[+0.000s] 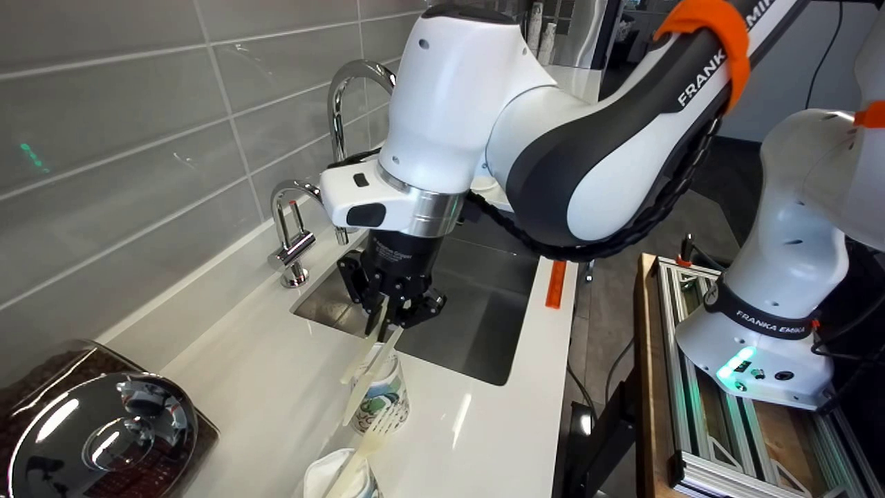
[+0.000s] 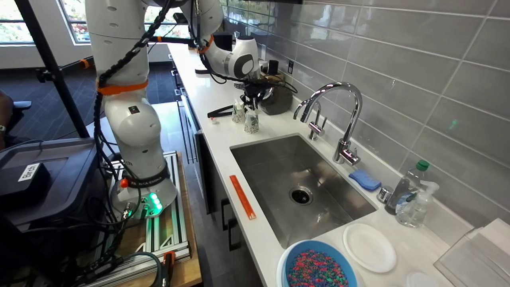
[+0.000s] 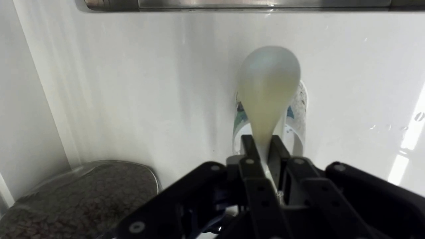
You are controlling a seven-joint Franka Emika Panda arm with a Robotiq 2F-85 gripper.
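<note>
A pale cream spoon (image 3: 271, 75) is clamped between the fingers of my gripper, its rounded bowl pointing out past the fingertips. In exterior view 1 my gripper (image 1: 383, 319) is above the patterned paper cup (image 1: 388, 407) that stands close to the sink, and the held spoon (image 1: 358, 358) slants down at the cup's left rim. Whether the spoon touches the cup, I cannot tell. A second cream utensil (image 1: 357, 398) leans out of or across that cup. A fork (image 1: 379, 431) slants from another white cup (image 1: 352, 480) nearer the camera.
A steel sink (image 2: 301, 143) with a tall chrome faucet (image 2: 351, 129) lies beside the cups. A lidded glass jar (image 1: 99, 440) stands by the wall. An orange strip (image 2: 242, 197) lies on the counter edge. Bare counter (image 1: 489, 431) is right of the cups.
</note>
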